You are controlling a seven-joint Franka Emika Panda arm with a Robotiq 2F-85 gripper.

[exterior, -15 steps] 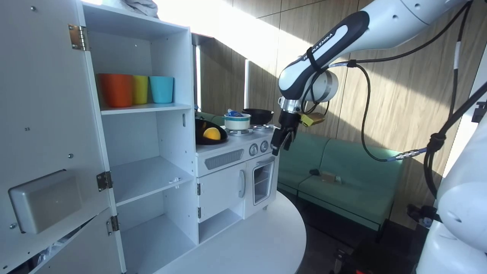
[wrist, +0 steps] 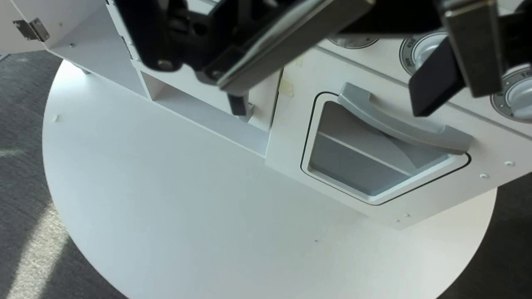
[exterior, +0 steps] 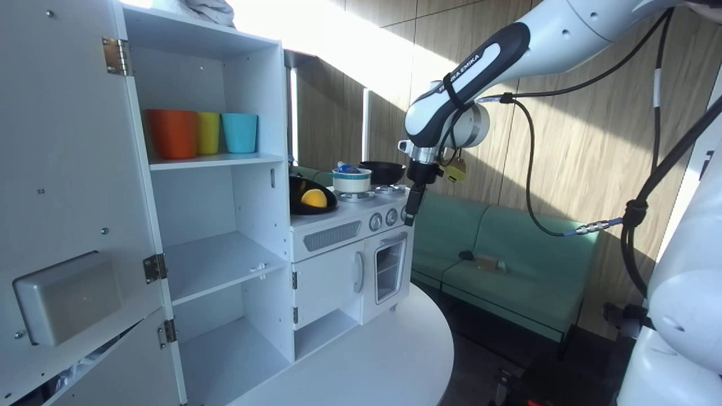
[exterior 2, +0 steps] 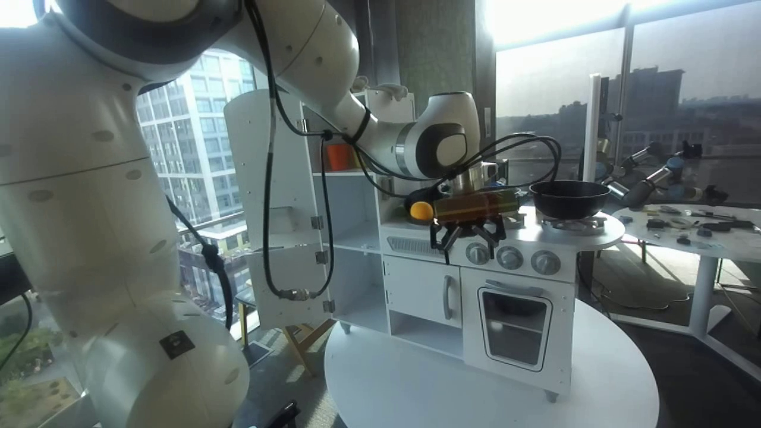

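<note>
My gripper (exterior 2: 469, 251) hangs in front of the toy stove's knob panel, fingers pointing down. In the wrist view its two fingertips stand wide apart, so the gripper is open, and nothing sits between them. Behind and below them shows the oven door (wrist: 366, 159), closed, with its grey handle (wrist: 399, 127). The knobs (exterior 2: 546, 261) run along the panel, partly covered by the fingers in the wrist view. On the stove top are a white pot (exterior: 351, 180) with something blue in it, a black pan (exterior: 383, 172), and a yellow round item (exterior: 314, 198) in another black pan.
To the left stands an open cabinet with orange (exterior: 172, 134), yellow (exterior: 207, 133) and blue cups (exterior: 240, 132) on a shelf. Its door (exterior: 61, 169) swings outward. The round white table (wrist: 199, 209) is bare in front of the oven. A green sofa (exterior: 514, 264) lies beyond.
The cups and cookware look unmoved.
</note>
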